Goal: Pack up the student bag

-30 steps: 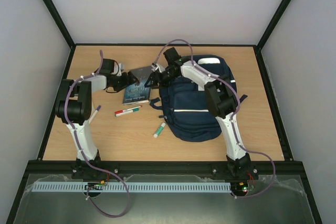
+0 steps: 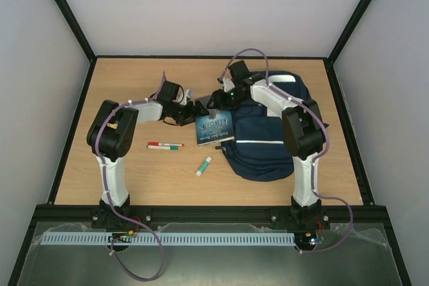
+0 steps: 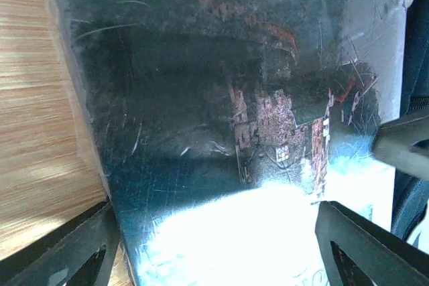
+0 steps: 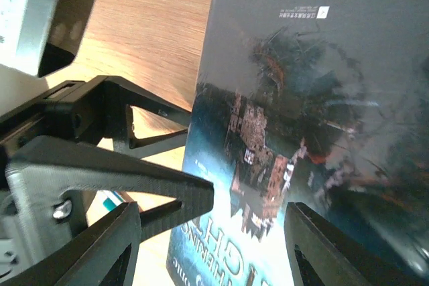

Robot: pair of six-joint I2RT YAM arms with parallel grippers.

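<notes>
A dark blue book (image 2: 214, 128) lies at mid-table, its right edge against or over the left side of the navy bag (image 2: 258, 159); I cannot tell which. Over its upper left corner my left gripper (image 2: 203, 108) stands open. In the left wrist view one fingertip is by the left edge of the book (image 3: 201, 132) and the other is over its cover. My right gripper (image 2: 213, 102) is also open, close beside the left one; the right wrist view has its fingers apart over the book (image 4: 315, 98). Contact with the cover is unclear.
Red and green markers (image 2: 165, 146) lie left of the book, and a glue stick (image 2: 204, 165) lies below it. The two grippers are almost touching. Bare table (image 2: 134, 182) spreads across the front left.
Both arms have moved right, and the book with them. The bag's upper part has shifted right too, its left strap now mostly covered. The markers have turned slightly; the purple one is now hidden.
</notes>
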